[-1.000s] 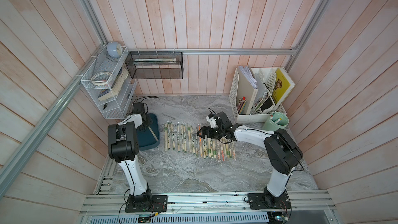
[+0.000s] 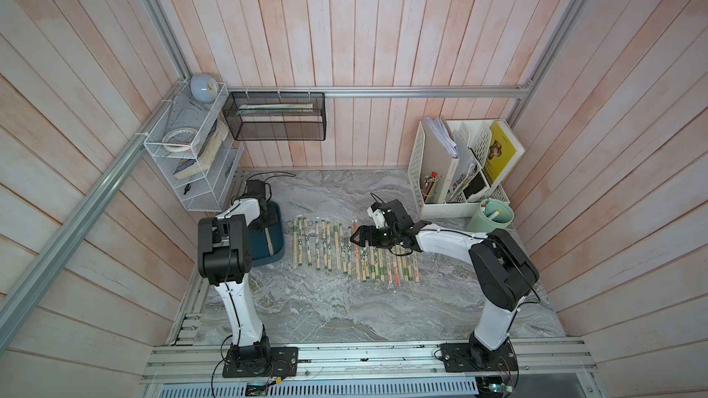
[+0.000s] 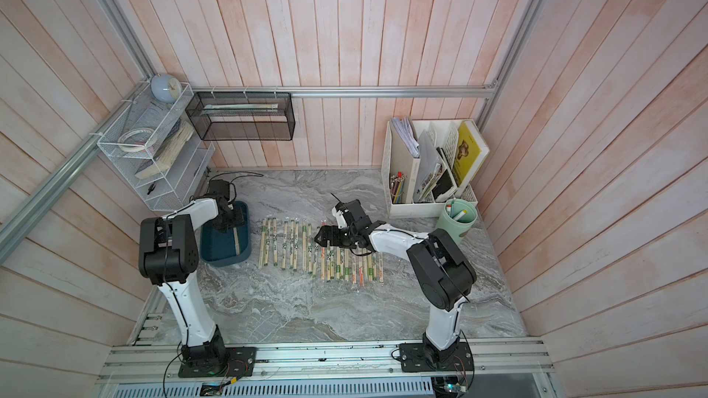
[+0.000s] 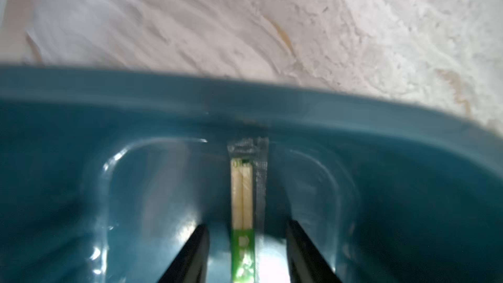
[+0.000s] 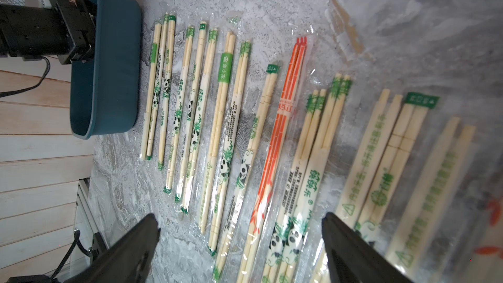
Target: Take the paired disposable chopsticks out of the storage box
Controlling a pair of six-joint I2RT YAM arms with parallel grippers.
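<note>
A wrapped pair of chopsticks [image 4: 242,194] with a green band lies on the floor of the blue storage box [image 4: 251,97]. In the left wrist view my left gripper is part open, one finger on each side of the pair and a gap to both. From the top left, the chopsticks [image 2: 269,241] run toward the front of the box [image 2: 259,258], their far end hidden by the gripper. Over the row on the table, my right gripper stands wide open, nothing held.
Several wrapped chopstick pairs [image 5: 230,120] lie side by side on the marble table, right of the box. A wire rack [image 2: 214,177] stands close behind the box. White file holders [image 2: 442,210] and a green cup [image 2: 490,224] stand at the right. The front table is clear.
My left arm has shifted slightly right over the box. The chopsticks inside, more slanted earlier, now point more nearly straight toward the front. My right arm is almost still.
</note>
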